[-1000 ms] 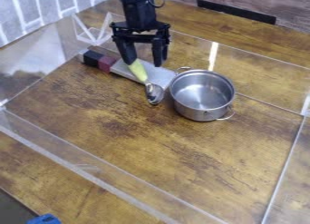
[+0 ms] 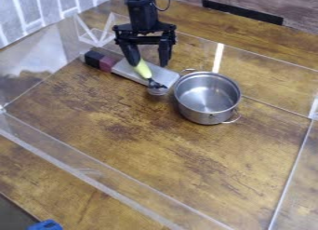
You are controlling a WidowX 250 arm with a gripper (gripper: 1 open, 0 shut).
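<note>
My black gripper (image 2: 145, 49) hangs at the top centre of the camera view, open, over a light tray or board (image 2: 163, 77) with a dark red and black end at its left. A yellow-green utensil (image 2: 140, 67) with a dark lower part lies between and below the fingers, slanting down toward a small metal piece (image 2: 158, 89). To the right stands a steel pot (image 2: 206, 99) with two handles, empty.
The wooden table (image 2: 137, 169) is clear in the front half. Clear panels border it at the left and right. A small blue object (image 2: 46, 224) sits at the bottom left corner.
The utensil's lower end has shifted, now showing a dark part where the metal head showed earlier, with the metal piece less visible. The gripper has moved only slightly.
</note>
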